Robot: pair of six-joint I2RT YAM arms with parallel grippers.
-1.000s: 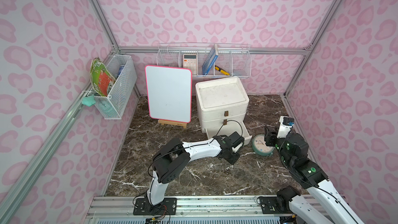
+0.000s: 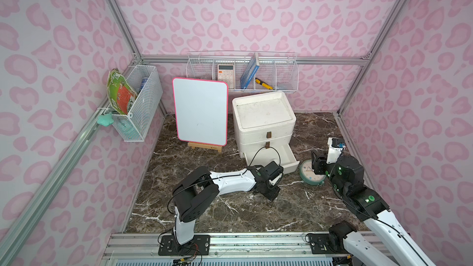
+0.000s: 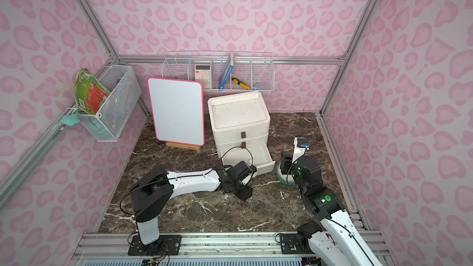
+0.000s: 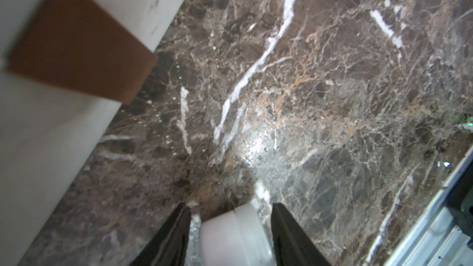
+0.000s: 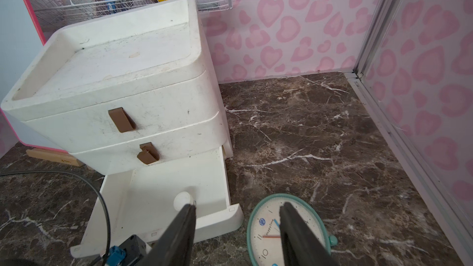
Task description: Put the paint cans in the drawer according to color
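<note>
A white can (image 4: 234, 239) shows at the bottom of the left wrist view, between the spread fingers of my left gripper; slim gaps are visible beside it, so the fingers are not closed on it. In the top left view this gripper (image 2: 271, 196) is low over the table in front of the open lower drawer (image 2: 290, 165). A round white can (image 5: 183, 201) stands inside that drawer. My right gripper, open and empty, is held above the round clock, right of the drawer.
The white cabinet (image 2: 263, 110) has its upper drawer closed. A green-rimmed clock (image 2: 312, 173) lies right of the drawer. A whiteboard (image 2: 200, 110) stands to the left. Bare marble table lies in front and at the back right.
My left gripper has shifted left and slightly toward the front edge, its cable moving with it. The right arm has moved only slightly. Drawer and clock look unchanged.
</note>
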